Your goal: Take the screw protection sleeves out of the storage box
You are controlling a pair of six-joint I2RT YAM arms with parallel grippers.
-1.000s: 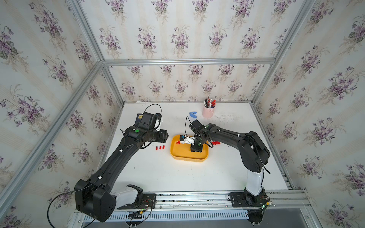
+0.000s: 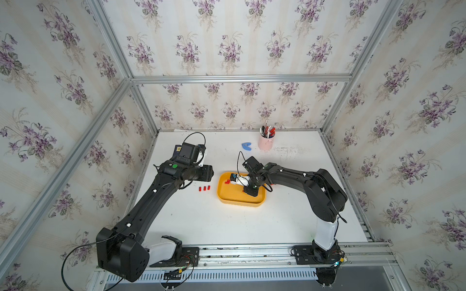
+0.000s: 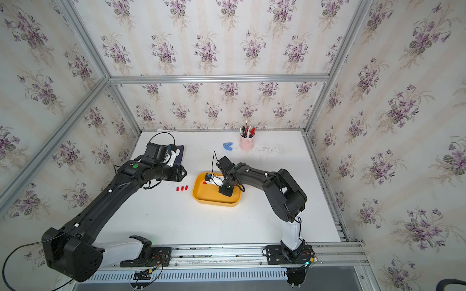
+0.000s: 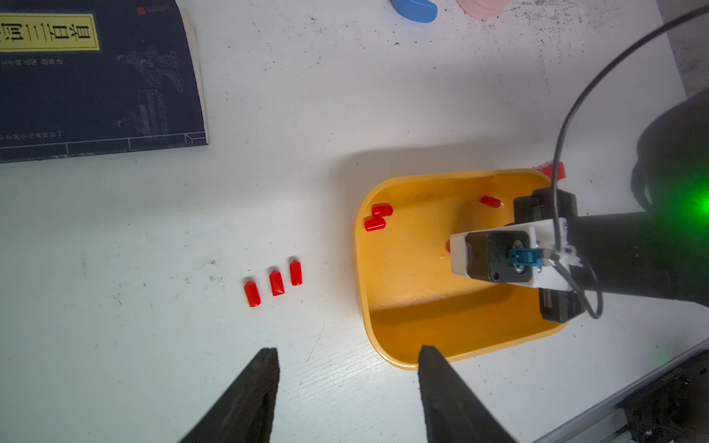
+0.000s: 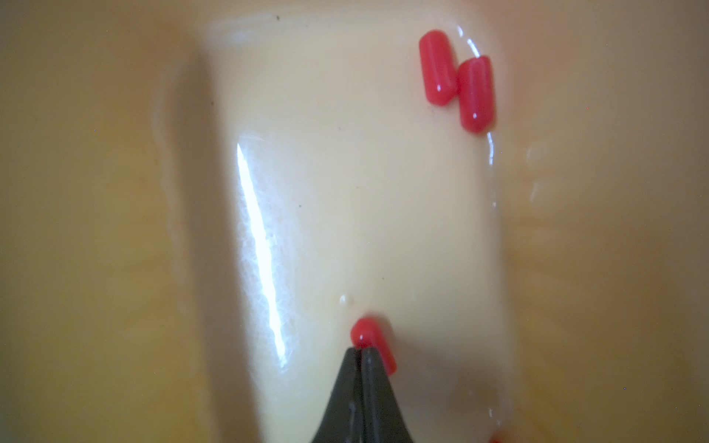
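Note:
The orange storage box (image 4: 362, 295) holds red sleeves. Two sleeves lie together in one corner, an upper one (image 4: 382, 209) and a lower one (image 4: 375, 223); another sleeve (image 4: 490, 201) lies near the far wall. In the right wrist view, my right gripper is down in the box, its fingertips together with nothing between them. A red sleeve (image 5: 365, 331) lies on the box floor outside those fingers, partly hidden behind them. My left gripper hangs open and empty above the table, left of the box.
Several red sleeves (image 4: 276, 282) stand in a row on the table left of the box. A dark book (image 4: 96, 81) lies behind them. At the back are a blue item (image 2: 246, 146) and a pink pen cup (image 2: 266, 142). The front table area is clear.
My right arm has shifted slightly to the right and forward over the box, covering most of the red object at the box's right side. My right gripper has just closed without catching the red sleeve at its fingertips, which is still on the box floor. The left arm has shifted slightly to the left.

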